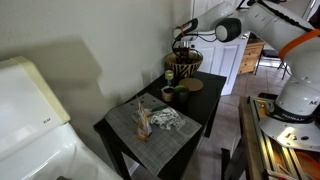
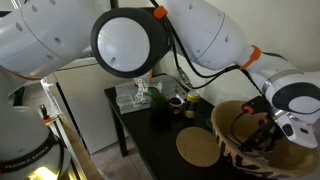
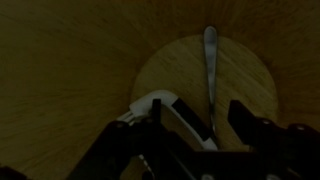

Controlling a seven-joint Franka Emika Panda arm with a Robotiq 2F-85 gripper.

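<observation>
My gripper reaches down into a wooden bowl with a zebra-stripe pattern, its fingers apart in the dark wrist view. On the bowl's round bottom lie a thin metal utensil handle and a white tool with a black band. The metal handle runs through the gap between the fingertips; the white tool passes by the left finger and partly under it. Whether either one touches a finger, I cannot tell. In exterior view 1 the bowl stands at the table's far end, the gripper largely hidden there.
A round wooden board lies beside the bowl on the black table. Nearby stand a yellow-lidded jar and a green plant. A grey mat with crumpled clear plastic covers the near end.
</observation>
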